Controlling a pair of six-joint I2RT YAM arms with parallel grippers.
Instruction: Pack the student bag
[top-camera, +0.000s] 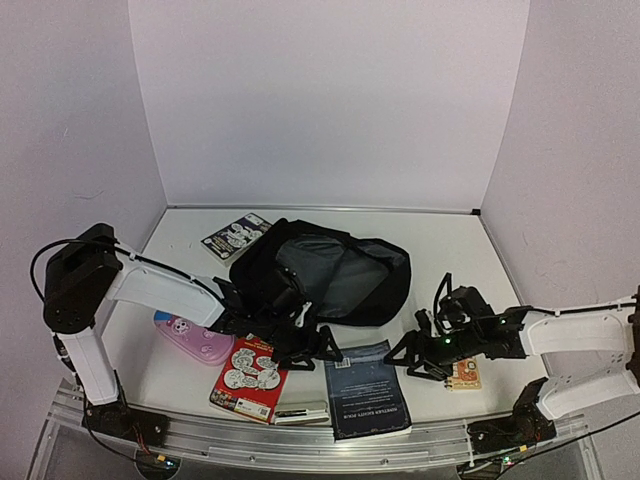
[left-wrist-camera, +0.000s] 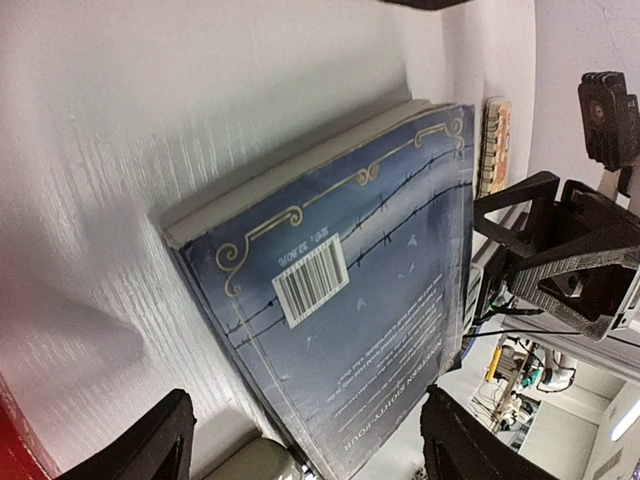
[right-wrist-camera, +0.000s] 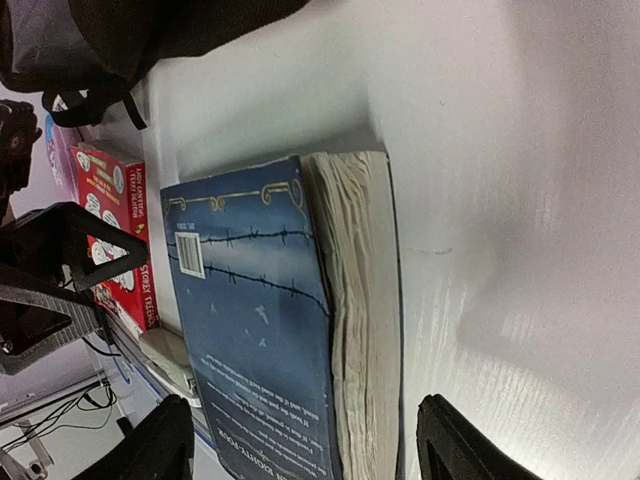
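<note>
A thick dark blue book (top-camera: 367, 392) lies flat at the table's front middle, its back cover with a barcode facing up. The black bag (top-camera: 340, 265) lies behind it, its grey-lined mouth spread wide. My left gripper (top-camera: 325, 352) stands at the book's left side, its fingers (left-wrist-camera: 150, 440) parted widely. On the right side, my right gripper (top-camera: 412, 358) also stands open, and its fingers (right-wrist-camera: 150, 445) show no grip on the book. In the right wrist view the blue book (right-wrist-camera: 255, 310) shows its page edges beside the cover.
A red book (top-camera: 245, 385) and a pink case (top-camera: 195, 338) lie left, partly under the left arm. A pale slim object (top-camera: 300, 413) touches the front edge area. An orange notebook (top-camera: 465, 375) sits right, and another book (top-camera: 236, 236) back left.
</note>
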